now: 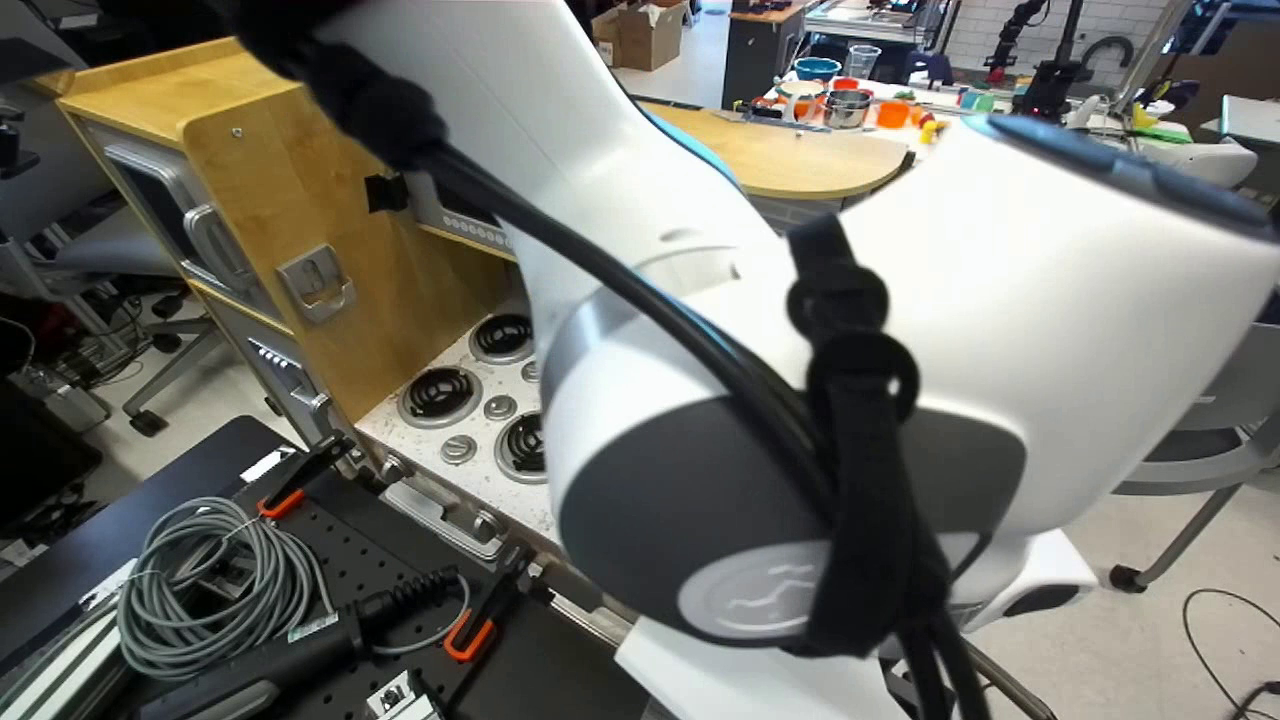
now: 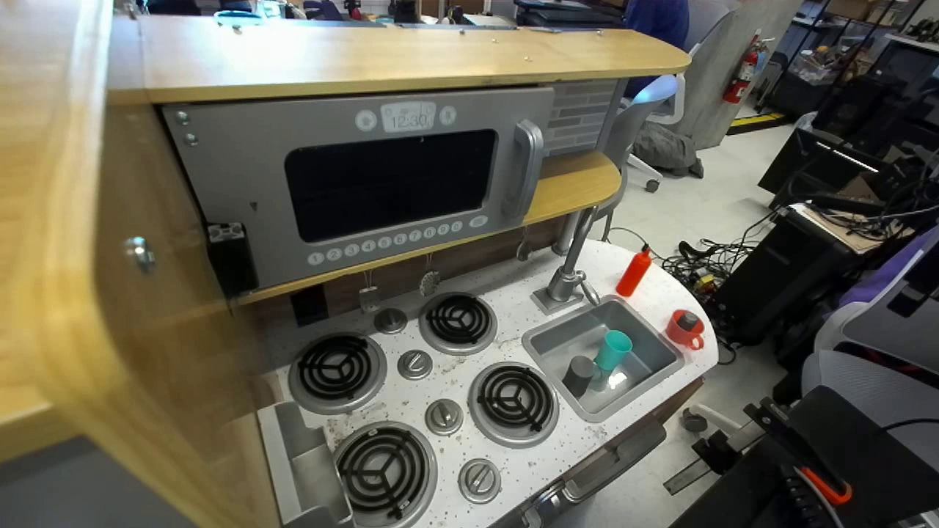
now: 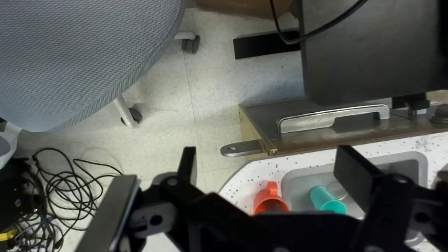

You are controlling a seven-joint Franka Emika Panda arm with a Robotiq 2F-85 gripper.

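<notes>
In the wrist view my gripper is open, its dark fingers (image 3: 187,164) spread wide apart with nothing seen held. Past the fingers, an orange-red mug (image 3: 265,197) stands on the rounded end of the white counter. A teal cup (image 3: 322,197) lies in the grey sink basin (image 3: 302,176). Exterior view 2 shows the same mug (image 2: 684,329) with a dark grey piece inside, and a dark grey cup (image 2: 578,375) beside the teal cup (image 2: 613,350). A red bottle (image 2: 634,271) stands behind the sink. The arm (image 1: 768,480) hides the sink area in exterior view 1.
Several black burners (image 2: 515,397) cover the stove side. The faucet (image 2: 568,264) rises behind the sink, under a wooden shelf (image 2: 581,183). A grey chair (image 3: 75,54) stands beyond the counter end, with cables (image 3: 67,184) on the floor.
</notes>
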